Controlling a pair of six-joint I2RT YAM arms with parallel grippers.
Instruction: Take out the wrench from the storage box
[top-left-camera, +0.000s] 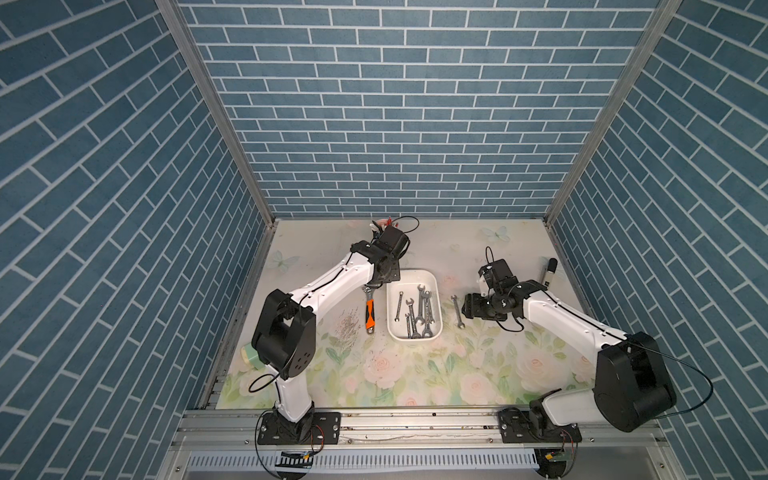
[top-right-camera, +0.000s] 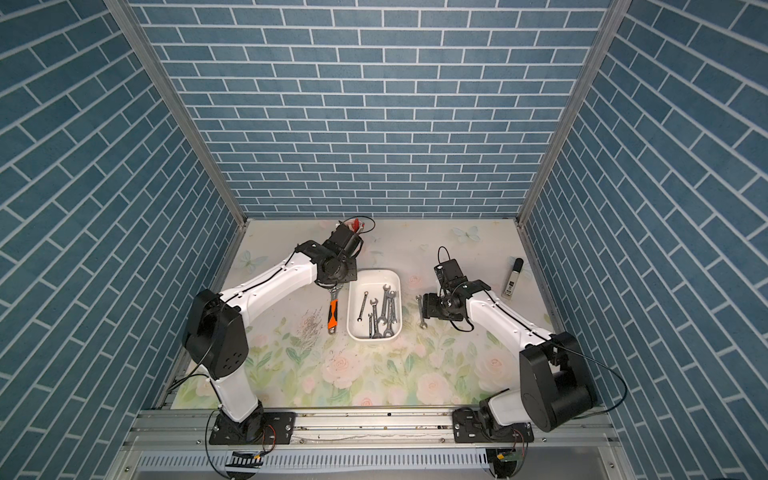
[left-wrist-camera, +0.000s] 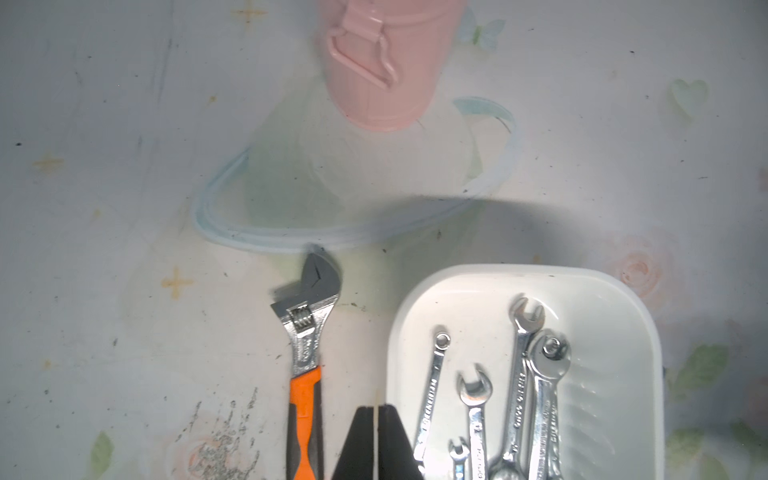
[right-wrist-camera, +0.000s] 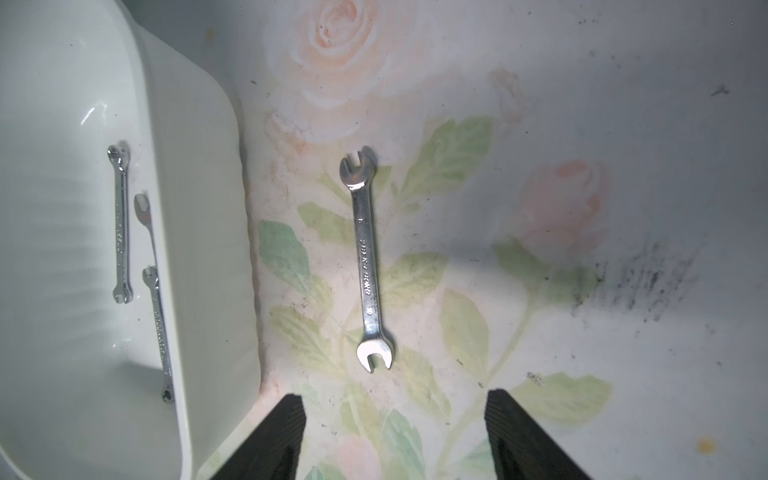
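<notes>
The white storage box (top-left-camera: 414, 273) holds several steel wrenches (left-wrist-camera: 476, 424) lying on its floor. An adjustable wrench with orange handle (left-wrist-camera: 304, 412) lies outside it on the left. A small open-end wrench (right-wrist-camera: 366, 264) lies on the table just right of the box. My left gripper is up above the box's back left, over the adjustable wrench's side, shut with nothing visible between its fingertips. My right gripper stands open over the table right of the box, near the loose wrench.
A pink cup (left-wrist-camera: 380, 72) of pens stands behind the box, partly hidden in the top views by the left arm. A black-capped marker (top-right-camera: 514, 278) lies at the right. A pale green object (top-left-camera: 253, 352) lies at the left edge. The back right is clear but for the marker.
</notes>
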